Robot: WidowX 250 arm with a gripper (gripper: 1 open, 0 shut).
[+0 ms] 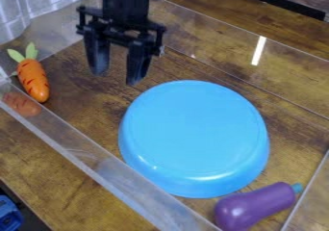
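Observation:
My black gripper (118, 65) hangs at the upper middle of the view, above the wooden floor of a clear-walled enclosure, its two fingers spread wide with nothing visible between them. A toy carrot (34, 77) with green leaves lies at the left, beside the gripper. A light blue round plate-like object (193, 137) takes up the middle right, below and right of the gripper. A purple toy eggplant (251, 205) lies at the bottom right.
Clear walls bound the area, one (90, 158) running diagonally across the lower left. A dark blue object (10, 214) sits outside it at the lower left corner. Bare wood (257, 90) is free at the upper right and around the gripper.

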